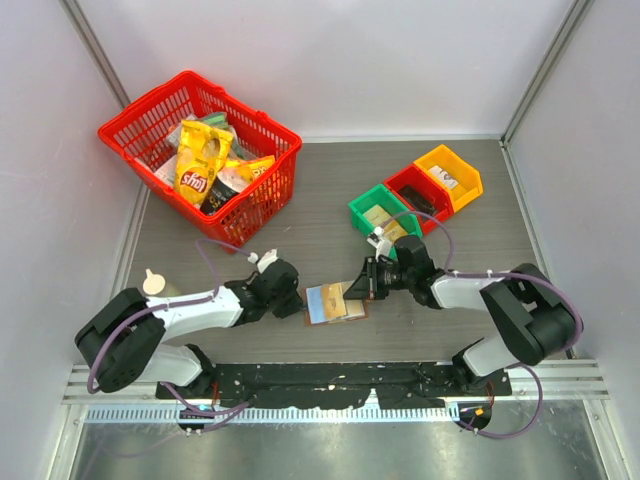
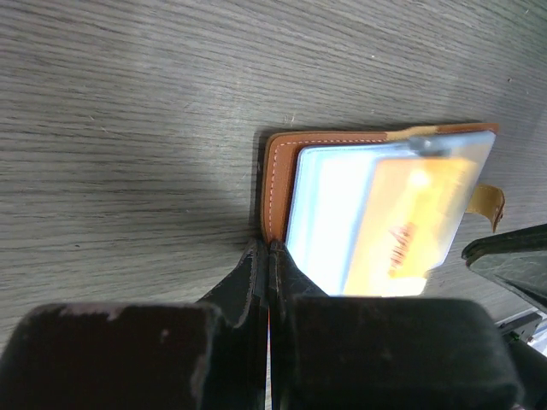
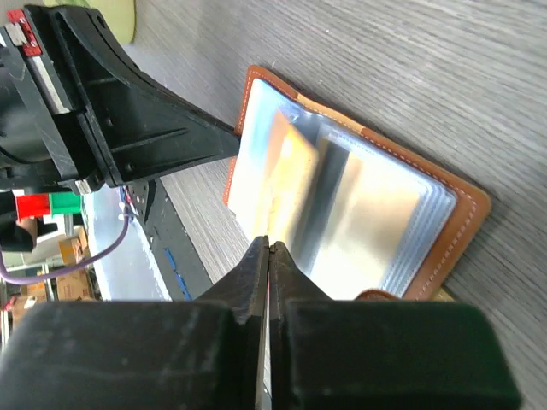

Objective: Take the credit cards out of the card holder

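The brown leather card holder (image 1: 308, 310) lies open on the table between the two grippers, with pale blue and tan cards in its clear sleeves, also seen in the right wrist view (image 3: 367, 222). My left gripper (image 1: 298, 308) is shut with its tips at the holder's left edge (image 2: 272, 246); nothing clearly shows between them. My right gripper (image 1: 355, 290) is above the holder's right part, shut with nothing between its fingertips.
A red basket (image 1: 275, 180) of snack bags stands back left. Green (image 1: 358, 208), red and yellow bins sit back right. A cream object (image 1: 155, 283) is at the left. Bare table lies behind the holder.
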